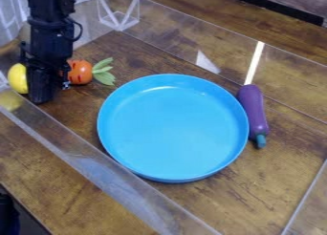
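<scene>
My black gripper [41, 81] is low over the wooden table at the left, beside a yellow oval fruit or vegetable [18, 78]. Its fingertips are dark and partly blend together; I see nothing clearly held between them. Just right of it sits an orange-red round vegetable [79, 72] with pale green leaves [102, 72] beside it. A large blue plate [173, 126] fills the centre, and a purple eggplant [253, 115] lies to its right.
Clear plastic walls [109, 181] border the work area on the table. Bare wood shows behind the plate and at the right.
</scene>
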